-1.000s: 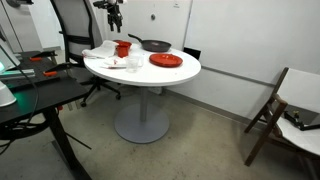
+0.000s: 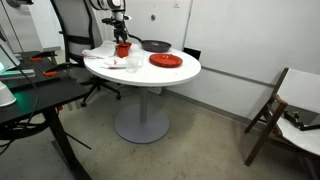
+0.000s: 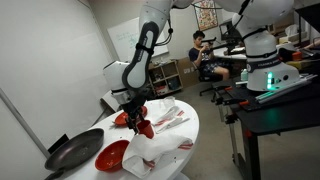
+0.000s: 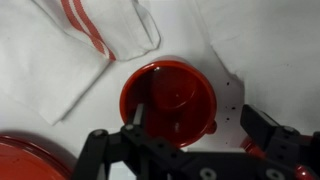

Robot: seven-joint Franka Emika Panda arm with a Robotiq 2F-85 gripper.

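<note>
A red cup (image 4: 170,85) stands open side up below my gripper in the wrist view. The fingers (image 4: 253,116) are spread wide, one near each side of the cup's rim, with nothing held. In exterior view 2 the gripper (image 3: 133,106) hangs close over the cup (image 3: 146,129). From exterior view 1, the gripper (image 2: 120,36) is right above the cup (image 2: 122,49) at the table's far side. Whether the fingertips reach below the rim cannot be told.
Around the cup lie a striped white cloth (image 3: 155,150), a red bowl (image 3: 112,156) and a black pan (image 3: 76,151). A red plate (image 2: 166,60) and a clear container (image 2: 133,63) sit on the round white table (image 2: 185,72), whose front part is clear.
My gripper has come down toward the red cup over the last second. The objects on the table appear unmoved.
</note>
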